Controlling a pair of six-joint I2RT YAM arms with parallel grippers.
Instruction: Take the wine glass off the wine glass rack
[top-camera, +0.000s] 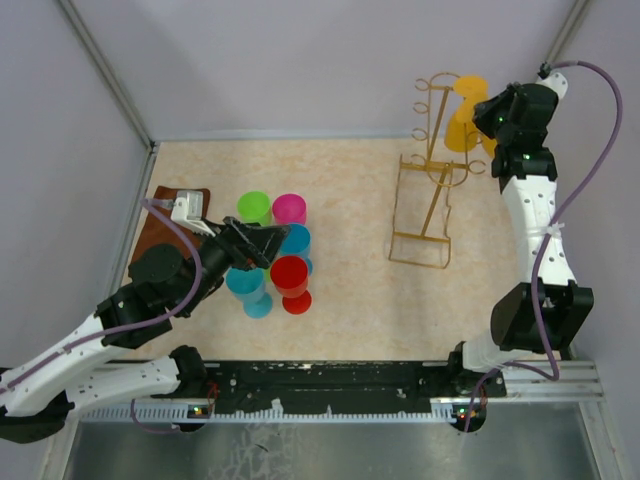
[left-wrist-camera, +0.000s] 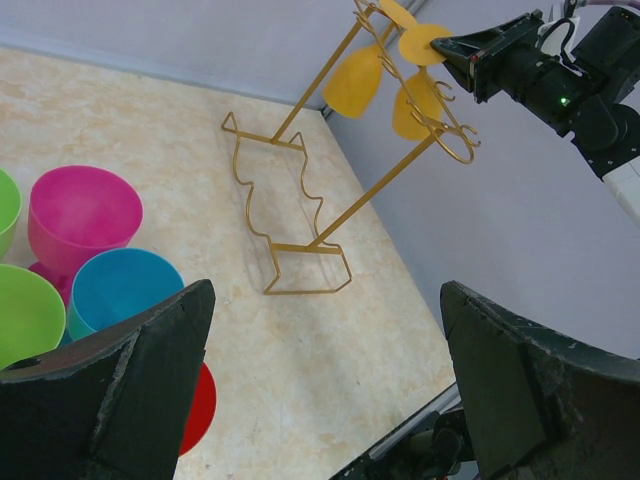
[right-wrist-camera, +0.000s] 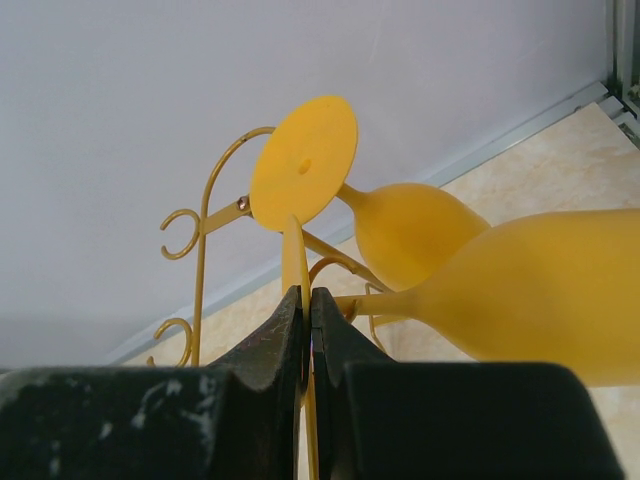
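Note:
Two yellow wine glasses hang upside down by their feet at the top of the gold wire rack (top-camera: 443, 190). In the right wrist view the nearer wine glass (right-wrist-camera: 540, 285) has its thin foot edge-on between the fingertips of my right gripper, which is shut on it. The farther wine glass (right-wrist-camera: 415, 230) hangs beyond, its round foot facing the camera. From the left wrist view, the right fingertips meet the near foot's rim. My left gripper is open and empty, above the loose cups at the left.
Several coloured cups stand under the left gripper, among them a pink cup (top-camera: 289, 208) and a red cup (top-camera: 290, 276). A brown mat (top-camera: 155, 233) lies behind the left arm. Bare table separates cups and rack; a wall rises close to the right arm.

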